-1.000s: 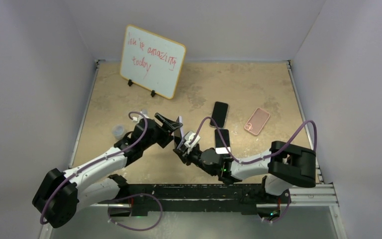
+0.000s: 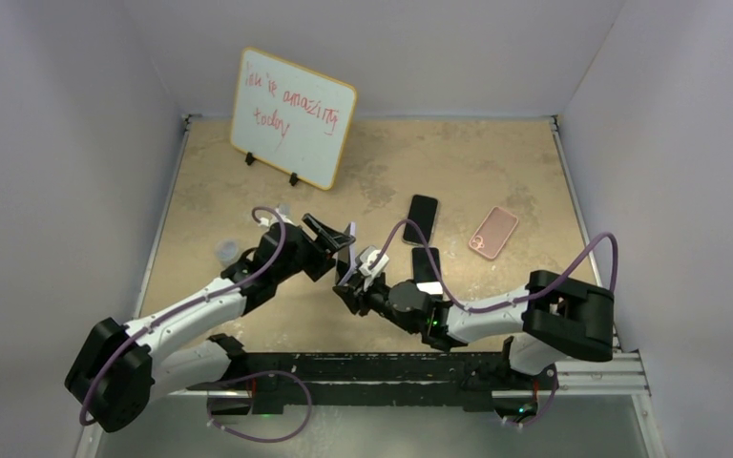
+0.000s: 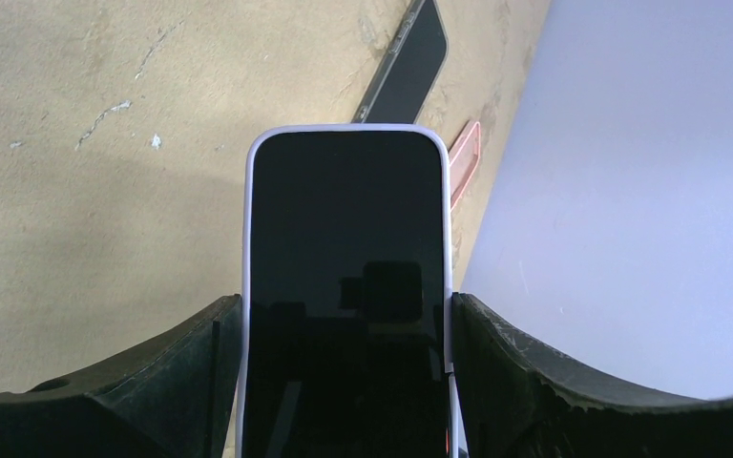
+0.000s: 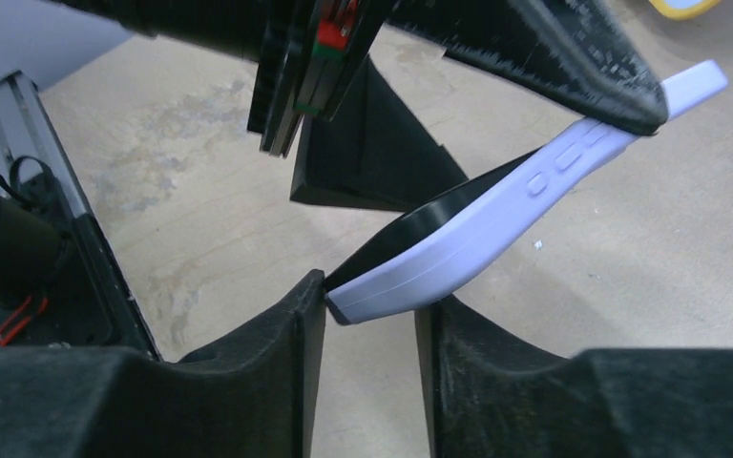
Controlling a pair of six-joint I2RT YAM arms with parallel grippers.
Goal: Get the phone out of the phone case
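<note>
A phone with a black screen (image 3: 347,210) sits inside a lilac case (image 4: 525,196), its rim (image 3: 348,127) framing the screen. My left gripper is shut across the width of the cased phone, one finger (image 3: 212,358) against each long side. It holds the phone tilted, above the table. At the lower end of the case is my right gripper, its fingers apart. One finger (image 4: 301,329) meets the case's corner, while the other (image 4: 444,348) is partly hidden behind the case. Whether they pinch it is unclear.
Two dark phones (image 2: 421,218) lie right of the grippers, the nearer partly covered by a white patch. Farther right lies a pink case (image 2: 493,233). A whiteboard (image 2: 291,116) stands at the back. Bare table (image 2: 477,157) stretches across the back right.
Since a second ago, my left gripper and the cased phone have shifted slightly right in the top view. The right arm's elbow and cable moved a little right; its gripper stays at the phone's end.
</note>
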